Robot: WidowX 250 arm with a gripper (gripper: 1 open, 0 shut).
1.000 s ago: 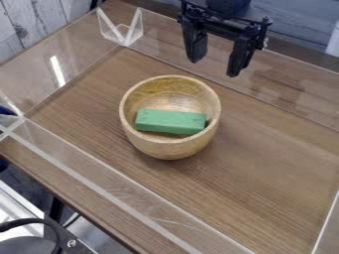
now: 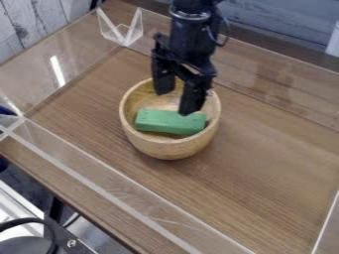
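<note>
A wooden bowl [image 2: 169, 147] sits near the middle of the table, with a green block [image 2: 169, 122] lying inside it. My dark gripper [image 2: 179, 91] hangs over the back of the bowl, its fingers spread open to either side above the block, with nothing seen between them. The arm reaches down from the top of the view and hides part of the bowl's back rim.
A small clear V-shaped plastic piece [image 2: 121, 27] stands at the back left. The wooden table [image 2: 252, 189] is bare to the right and front. Black cables and a dark round item lie off the lower left edge.
The gripper has come forward and down from the back of the table to over the bowl. The bowl and green block look unmoved.
</note>
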